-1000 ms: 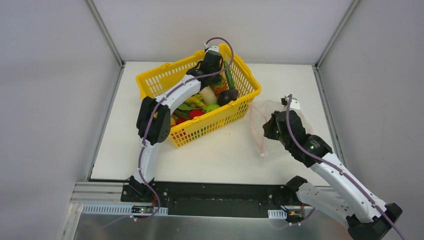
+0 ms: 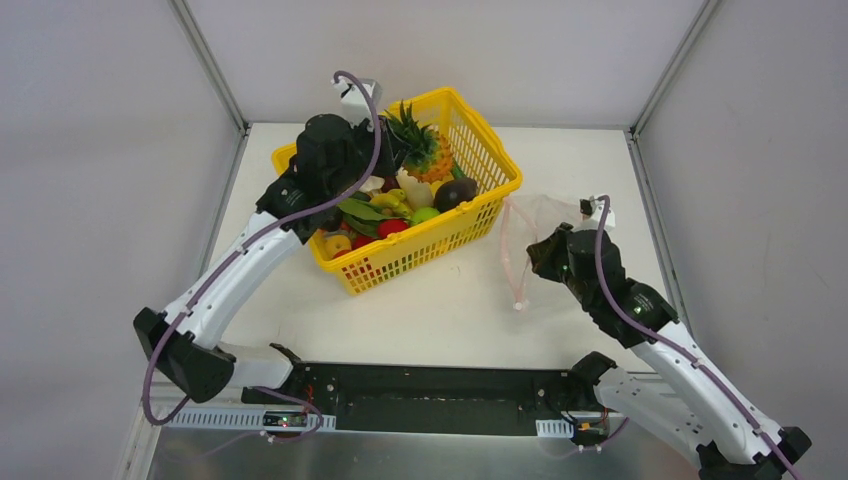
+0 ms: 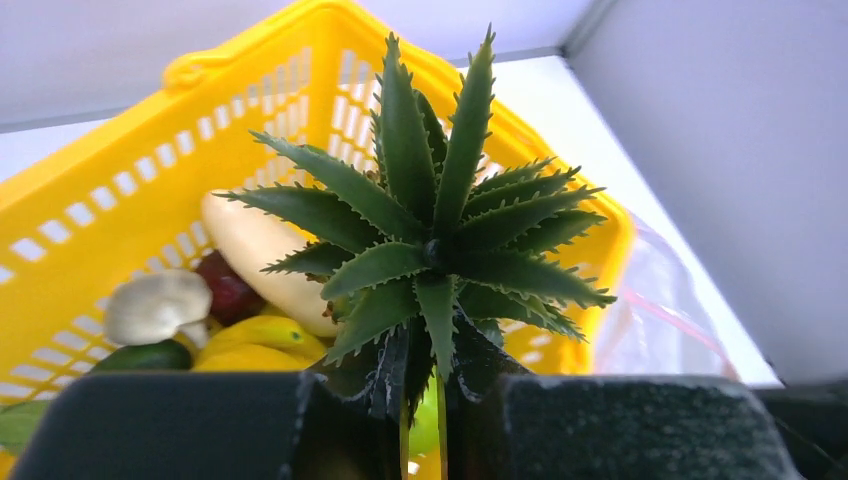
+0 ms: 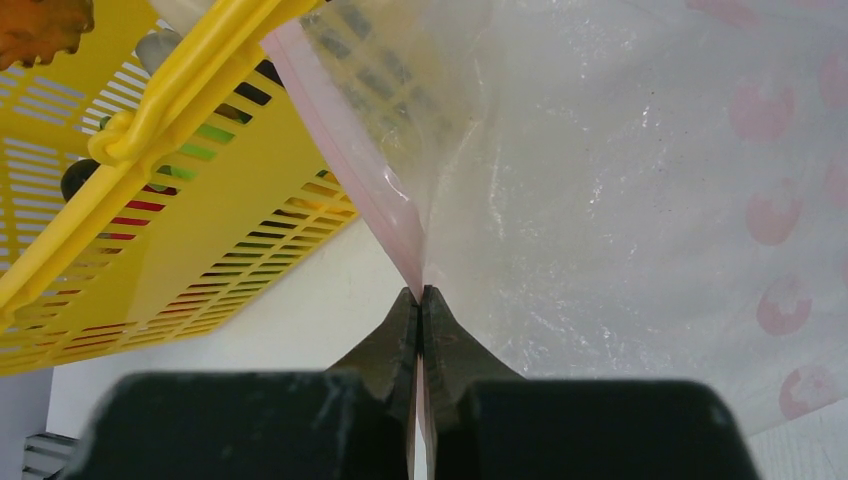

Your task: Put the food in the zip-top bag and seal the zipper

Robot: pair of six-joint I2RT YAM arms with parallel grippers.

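Observation:
The pineapple (image 2: 437,160) has spiky green leaves and an orange body. My left gripper is shut on its leaf crown (image 3: 425,210), which fills the middle of the left wrist view and hides the fruit below. From above, the pineapple appears over the yellow basket (image 2: 420,238). A clear zip top bag (image 4: 610,200) with a pink band and pink prints lies to the basket's right. At the band's near part, my right gripper is shut with the bag's edge pinched between its fingertips. In the top view the right arm covers part of the bag.
The basket holds mixed food, including a dark eggplant-like piece (image 2: 455,194), a lime-green piece (image 2: 424,215) and red pieces (image 2: 392,227). Its wall stands close beside the bag's band. The white table (image 2: 420,320) is bare in front.
The left arm has swung up and toward the front from the basket's right end, and the pineapple has come up and leftward with it. The right arm and bag have shifted only slightly.

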